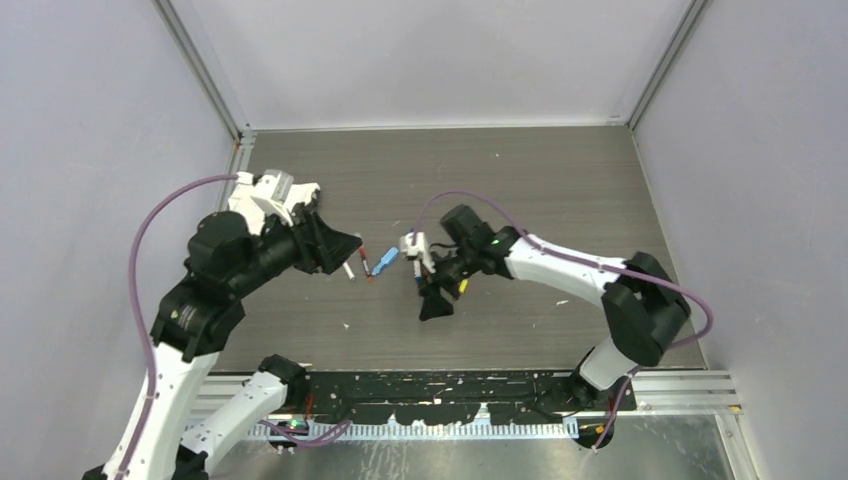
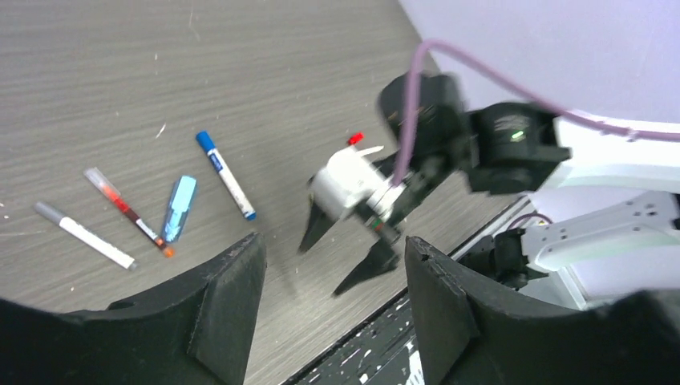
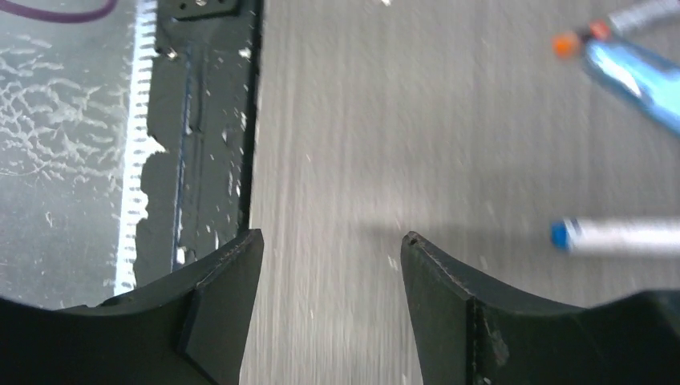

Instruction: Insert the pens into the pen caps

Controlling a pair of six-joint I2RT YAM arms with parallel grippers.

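Observation:
My left gripper hangs above the table, fingers apart, with nothing between its fingers. In the left wrist view lie a grey-ended white pen [image 2: 87, 236], a red pen with an orange end [image 2: 131, 213], a light-blue marker [image 2: 180, 205] and a white pen with a blue end [image 2: 228, 178]. A red cap [image 2: 355, 138] and part of a white pen [image 2: 370, 150] show behind the right arm. My right gripper stands open and empty over bare table. From above, a yellow cap [image 1: 463, 286] peeks out beside it.
A white cloth [image 1: 307, 190] lies at the back left, largely behind the left arm. The table's rear right is clear. A black strip with a white toothed edge [image 1: 380, 432] runs along the front.

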